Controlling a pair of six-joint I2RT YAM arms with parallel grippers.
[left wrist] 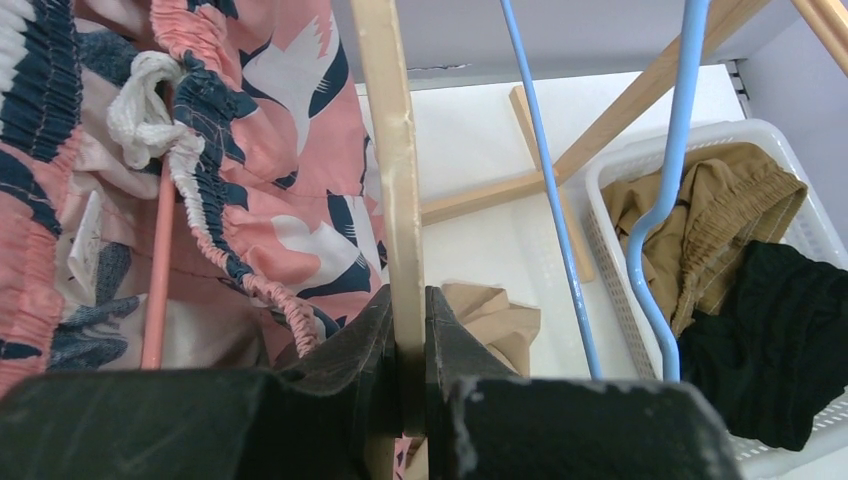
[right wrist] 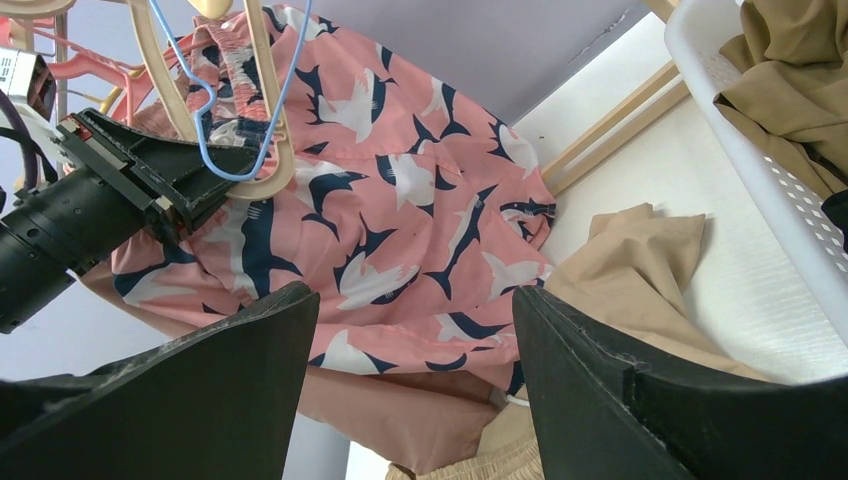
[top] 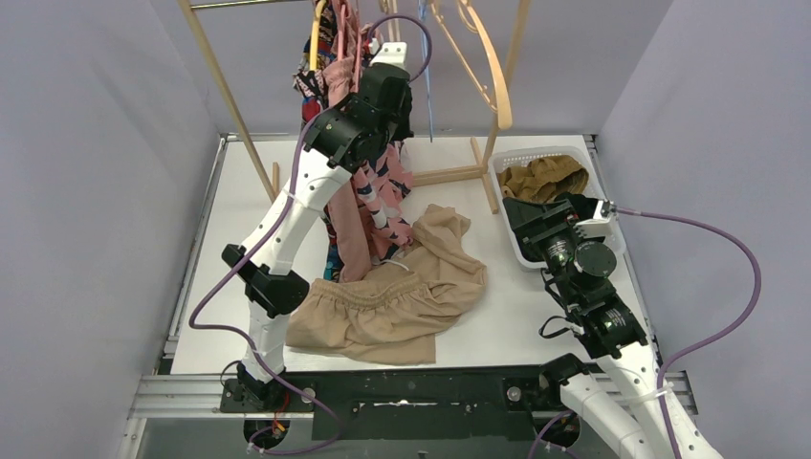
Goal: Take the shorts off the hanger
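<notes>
My left gripper is shut on a beige hanger (left wrist: 388, 140), whose bar runs between its fingers with no cloth visible there. In the right wrist view, that hanger's lower bar (right wrist: 281, 165) shows bare at the left gripper's tips. Tan shorts (top: 383, 306) lie spread on the table below, clear of the hangers. To the left of the held hanger, pink shorts with a shark pattern (right wrist: 400, 200) still hang among other garments. My right gripper stands open and empty, near the white basket in the top view.
A white basket (top: 505, 203) at the right holds brown (left wrist: 735, 200) and black clothes (left wrist: 770, 340). A blue hanger (left wrist: 660, 190) and a bare wooden hanger (top: 494, 62) hang right of the left gripper. The rack's wooden leg (top: 449, 176) stands behind.
</notes>
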